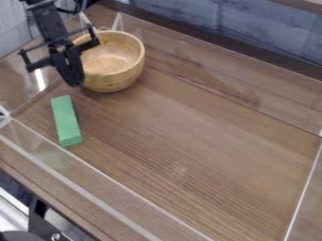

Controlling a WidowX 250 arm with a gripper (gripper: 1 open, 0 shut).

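My gripper (62, 74) hangs at the upper left, shut, with nothing visible between its fingers, just at the left side of a tan wooden bowl (116, 62). Whether it touches the bowl is unclear. Below it a green rectangular block (67, 120) lies on the wooden table (201, 141), apart from both the gripper and the bowl.
The table is clear across the middle and right. Its left edge, with clear rails, runs close by the gripper and the green block. Light grey floor and a black part with a bolt show beyond at the lower left.
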